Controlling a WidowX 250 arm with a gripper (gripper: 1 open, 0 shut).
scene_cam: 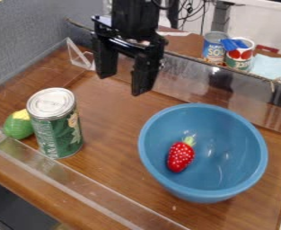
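My black gripper [125, 65] hangs open over the back of the wooden table, nothing between its fingers. Below it to the right, a blue bowl [232, 162] holds a red strawberry [180, 157] with a green top. At the front left a green and silver can [55, 128] stands upright. Behind it, partly hidden, lie a green fruit [18, 127] and something yellow.
Clear low walls [130, 213] border the wooden surface. Beyond the back wall stand a blue can [214, 49] and a red-white can [239, 57], near a pale cloth [275, 68]. The table's middle is free.
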